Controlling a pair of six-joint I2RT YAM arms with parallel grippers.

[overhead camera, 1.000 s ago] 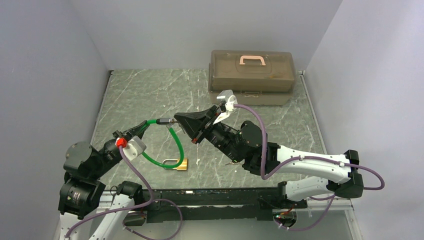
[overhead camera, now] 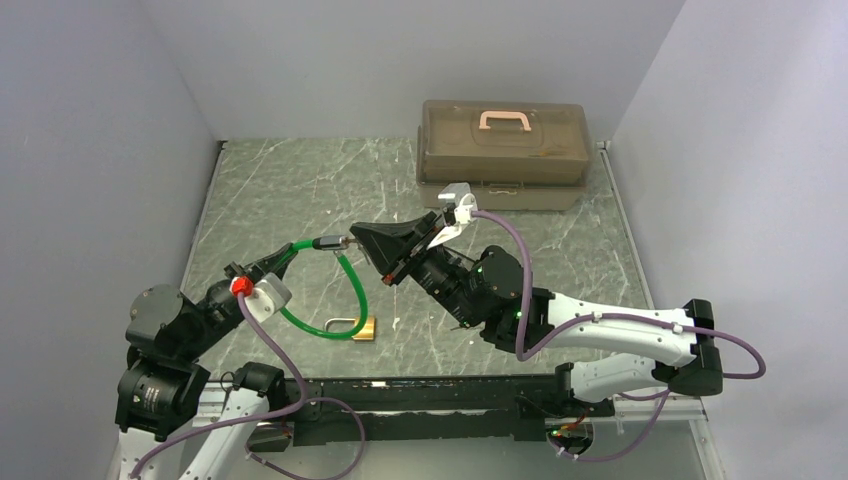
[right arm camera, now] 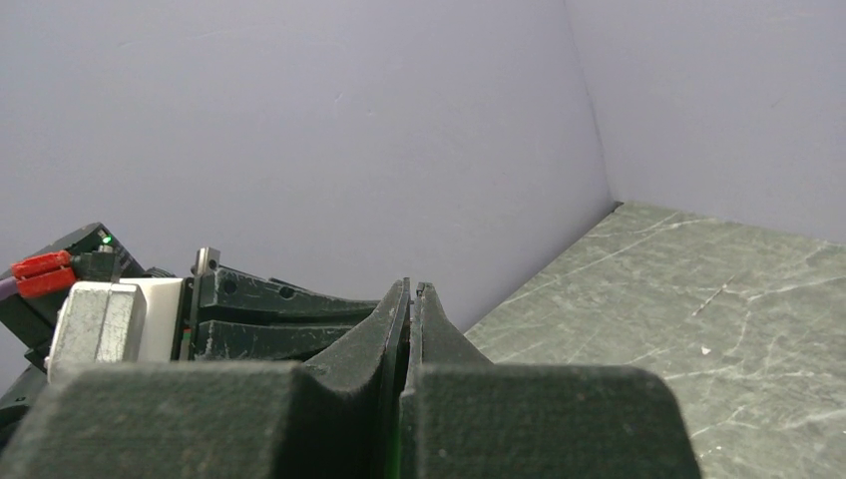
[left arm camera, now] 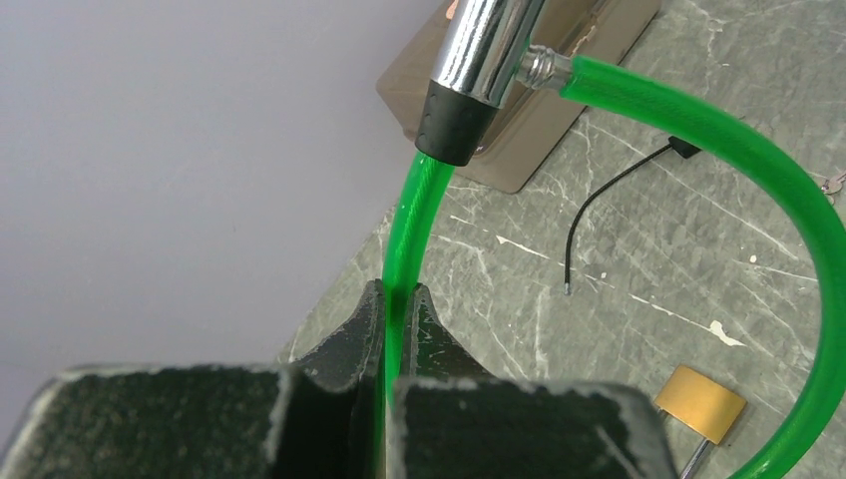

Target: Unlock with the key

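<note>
A green cable lock [overhead camera: 362,290] hangs in a loop above the table, its chrome cylinder [left arm camera: 489,50] ending in a black collar. My left gripper is shut on the green cable just behind that collar. At the cylinder's other end stands my right gripper [overhead camera: 355,236], its fingertips shut. A small shiny bit shows there in the top view, but whether a key sits between the fingers or in the lock is too small to tell. In the right wrist view, the right gripper's fingers [right arm camera: 444,334] hide the cylinder. Small keys [left arm camera: 834,185] lie on the table.
A brass padlock [overhead camera: 365,329] lies on the marble table below the loop. At the back right stands a brown toolbox [overhead camera: 505,150]. A black cord [left arm camera: 589,205] rests on the table. Grey walls enclose the sides; the back left is clear.
My right arm has shifted very slightly, its wrist a touch to the left and lower. The left arm and the lock look still.
</note>
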